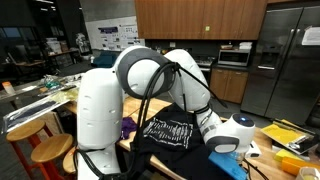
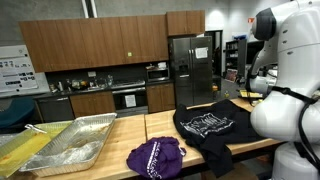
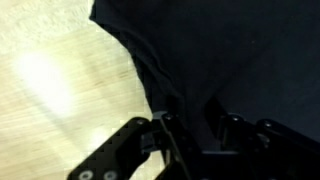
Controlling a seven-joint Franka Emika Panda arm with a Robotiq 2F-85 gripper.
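Observation:
A black cloth (image 1: 172,130) with pale markings lies spread over the wooden table; exterior view 2 shows this cloth (image 2: 203,123) too. My gripper is low over a folded edge of the black cloth (image 3: 215,55) in the wrist view. Its fingers stand partly apart, with dark cloth in and below the gap. Whether they touch the fabric is too dark to tell. In exterior view 1 the fingertips are hidden below the blue-marked wrist.
A purple cloth (image 2: 157,158) lies bunched on the table. Foil trays (image 2: 75,140) stand at the left in exterior view 2. Yellow items (image 1: 284,134) and a yellow container (image 1: 291,164) sit right of the arm. Bare wood (image 3: 60,110) shows left of the gripper.

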